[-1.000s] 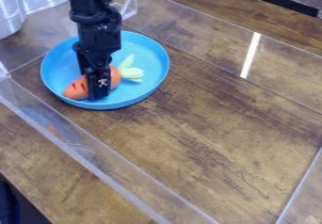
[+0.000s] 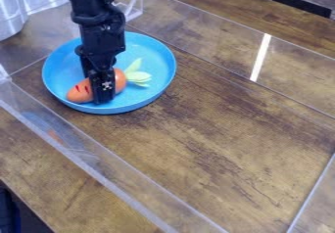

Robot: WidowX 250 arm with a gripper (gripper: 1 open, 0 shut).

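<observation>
My black gripper point(image 2: 102, 80) reaches down into a blue plate point(image 2: 155, 98) at the upper left, its fingers shut on an orange toy carrot point(image 2: 82, 92). The carrot has dark stripes and pale leafy top point(image 2: 137, 74) pointing to the right, and it lies in the plate. The fingertips partly cover the carrot.
Clear plastic walls point(image 2: 263, 56) edge the wooden table point(image 2: 222, 129), whose middle and right are bare. A whitish translucent object point(image 2: 11, 7) stands at the top left corner.
The arm has shifted very slightly to the left over the plate; the fingertips and the carrot have hardly moved.
</observation>
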